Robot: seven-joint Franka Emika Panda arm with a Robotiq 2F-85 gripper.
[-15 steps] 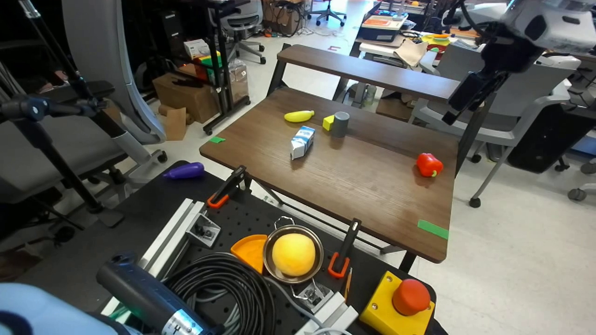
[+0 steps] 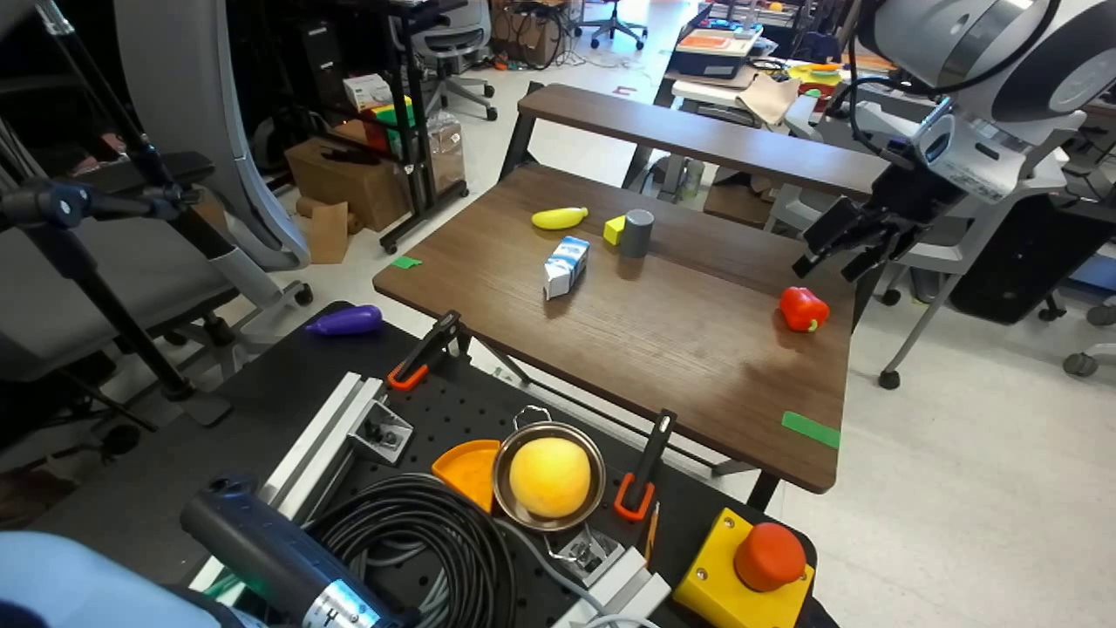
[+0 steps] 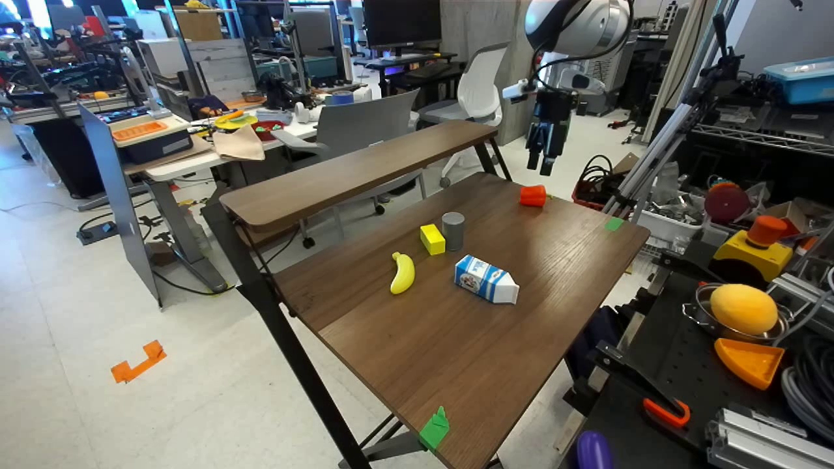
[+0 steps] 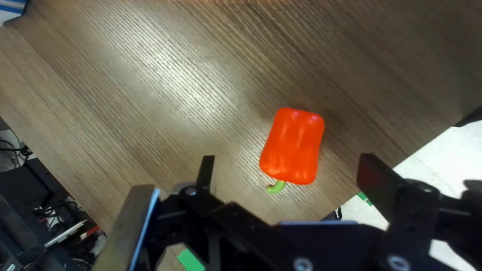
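Observation:
A red bell pepper with a green stem lies on the brown table, near its right end in exterior view 1. Above it hangs my gripper, open, its fingers empty and clear of the tabletop. In the wrist view the pepper shows between and beyond the two spread fingertips, stem toward the gripper. Exterior view 2 has the gripper high over the same corner, apart from the pepper.
A milk carton, a banana, a yellow block and a grey cylinder occupy the table's other part. A raised shelf runs along the back. Bare tabletop lies between carton and pepper.
My gripper has come down and slightly left in exterior view 1, nearer the pepper, and its wrist has turned so both fingers show. The table objects have not moved.

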